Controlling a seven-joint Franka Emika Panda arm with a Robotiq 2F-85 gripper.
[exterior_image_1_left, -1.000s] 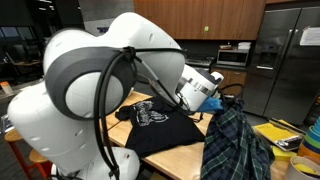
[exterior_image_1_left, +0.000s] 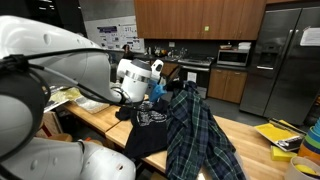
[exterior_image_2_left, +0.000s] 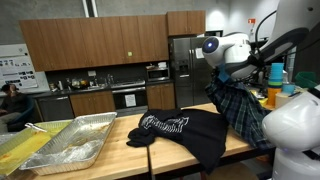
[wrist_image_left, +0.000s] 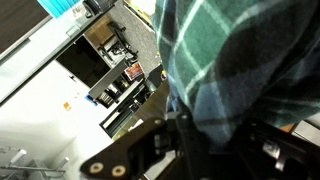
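A dark green and navy plaid cloth (exterior_image_1_left: 192, 135) hangs from my gripper (exterior_image_1_left: 178, 86), its lower end reaching down over the table. Up close, the wrist view has the bunched plaid cloth (wrist_image_left: 235, 70) pinched between the fingers, covering much of the picture. Below and left of it, a black garment with white print (exterior_image_1_left: 150, 130) lies spread on the wooden table (exterior_image_1_left: 258, 160). From the other side, the black garment (exterior_image_2_left: 190, 127) shows flat, one part draping over the table's edge, while the plaid cloth (exterior_image_2_left: 235, 107) hangs beside it.
On the right of the table are yellow packets (exterior_image_1_left: 277, 132) and a tub (exterior_image_1_left: 302, 168). A foil tray (exterior_image_2_left: 75, 142) stands at the other end. Bare table lies between the tray and the black garment.
My arm has swung left in exterior view 1, carrying the hanging plaid cloth away from the yellow packets and toward the black garment. The cloth stays held throughout.
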